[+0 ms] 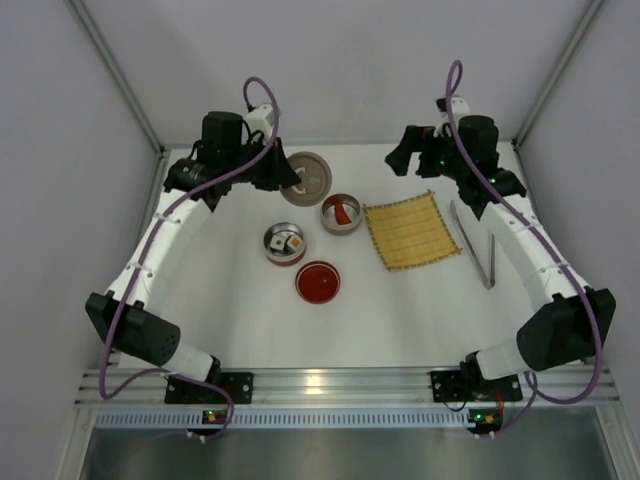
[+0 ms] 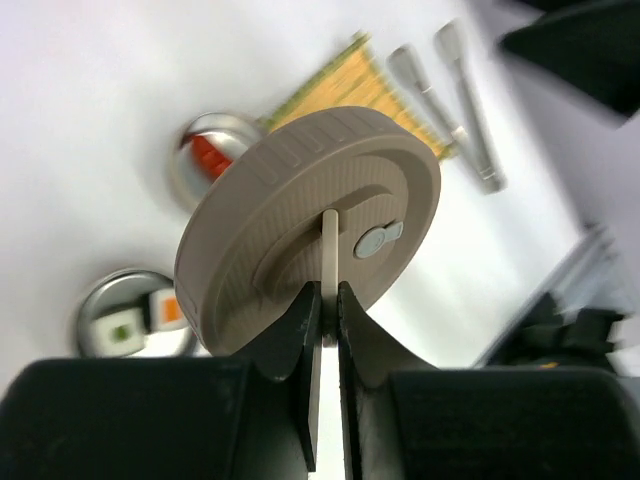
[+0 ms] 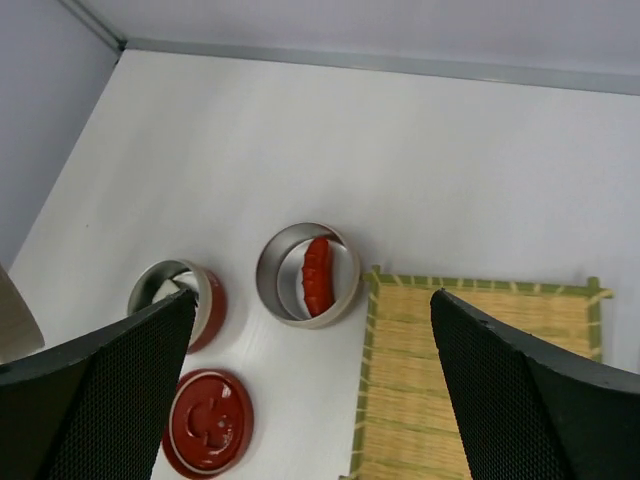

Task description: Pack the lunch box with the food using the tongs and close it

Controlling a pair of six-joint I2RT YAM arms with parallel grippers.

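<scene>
A round taupe lid is held up in the air, my left gripper shut on the ridge handle on its face. From above, the lid hangs just left of and behind an uncovered taupe bowl holding red food. My right gripper stands open to the right and behind, empty, its fingers wide apart in the right wrist view. To the front left is a second uncovered bowl with white and orange pieces inside. A dark red lid lies on the table in front of the bowls.
A yellow woven mat lies flat right of the bowls. Beyond it are long metal utensils. The front middle and back of the white table are free.
</scene>
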